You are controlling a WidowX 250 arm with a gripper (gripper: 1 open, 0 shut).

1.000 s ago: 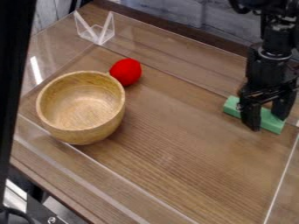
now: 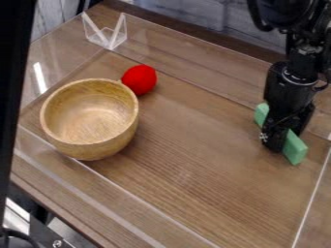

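Note:
A black gripper (image 2: 282, 130) reaches down from the upper right onto a green rectangular block (image 2: 293, 149) near the right side of the wooden table. The block lies lengthwise toward the front, partly hidden under the gripper's fingers. Whether the fingers are shut on it is unclear.
A tan bowl (image 2: 85, 141) sits at the left, with a red ball-like object (image 2: 139, 79) behind it. A white wire-like object (image 2: 106, 29) stands at the back left. The centre and front of the table (image 2: 181, 194) are clear.
The green block has turned from lying diagonally to pointing more toward the front, its near end now lower in view. The gripper has moved down and toward the front with it.

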